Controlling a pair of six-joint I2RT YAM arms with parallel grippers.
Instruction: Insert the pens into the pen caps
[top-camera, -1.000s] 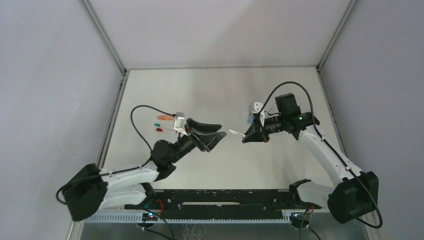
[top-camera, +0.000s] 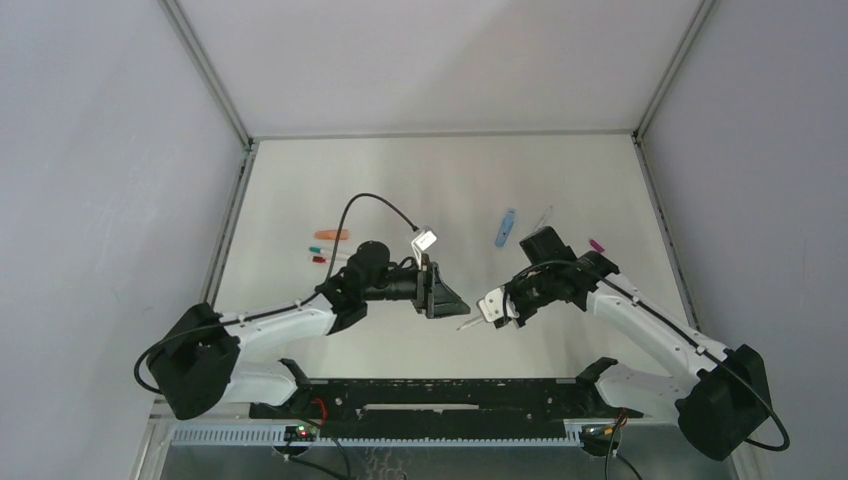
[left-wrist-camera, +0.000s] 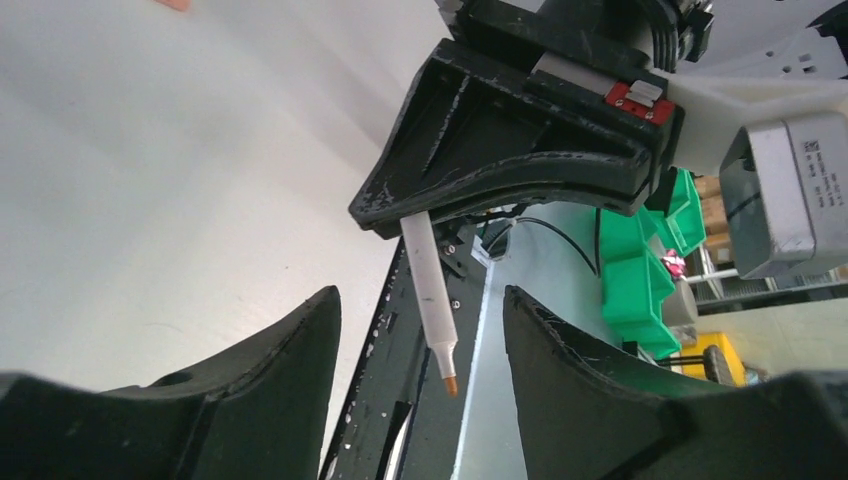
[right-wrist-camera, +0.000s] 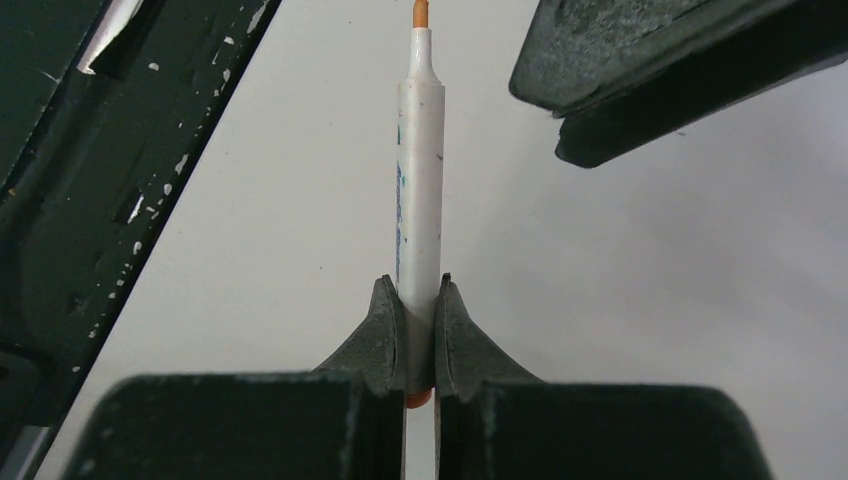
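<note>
A white pen (right-wrist-camera: 420, 180) with a bare orange tip is clamped near its orange rear end by my right gripper. Seen from the left wrist, the same pen (left-wrist-camera: 430, 285) slants down from the right gripper's black fingers (left-wrist-camera: 440, 170). My left gripper is part open, and nothing is held between its fingers; the pen tip appears in the gap, though how far off it is cannot be told. In the top view, my left gripper (top-camera: 466, 308) faces the pen tip (top-camera: 464, 328) at close range.
An orange cap or marker (top-camera: 330, 234) and green- and red-capped pens (top-camera: 318, 250) lie at the left. A blue piece (top-camera: 505, 228) is at the back centre, a magenta cap (top-camera: 596, 245) at the right. The table's far area is otherwise clear.
My left gripper has moved right, toward the pen, and its opening has narrowed. My right gripper has come nearer the front with the pen, which now points the other way slantwise.
</note>
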